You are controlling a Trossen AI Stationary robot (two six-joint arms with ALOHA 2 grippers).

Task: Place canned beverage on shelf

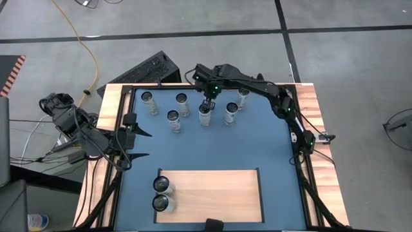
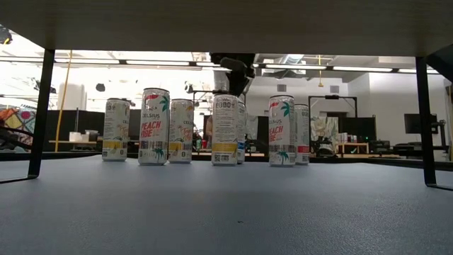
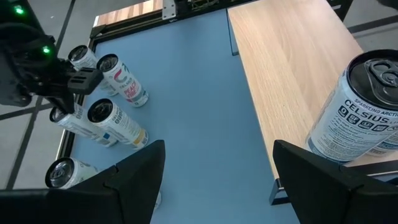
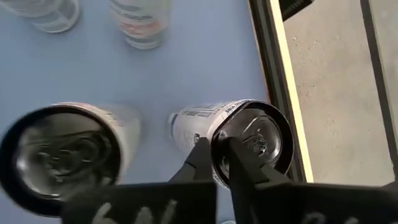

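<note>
Several white Celsius cans (image 1: 173, 122) (image 2: 153, 126) with black lids stand in the back half of the blue mat. Two cans (image 1: 163, 203) stand at the left end of the wooden shelf (image 1: 212, 193). My right gripper hangs over the back cans, fingertips shut on the lid rim of a can (image 4: 193, 121), with the rim pinched between them; a second lid (image 4: 62, 158) fills the lower left of the right wrist view. My left gripper is open at the mat's left side, near the shelf cans (image 3: 354, 118), nothing between its fingers.
Black frame rails (image 1: 306, 200) border the mat. The middle of the mat in front of the cans is clear, and most of the shelf top to the right of its two cans is free. A black speaker-like box (image 1: 145, 71) lies behind the table.
</note>
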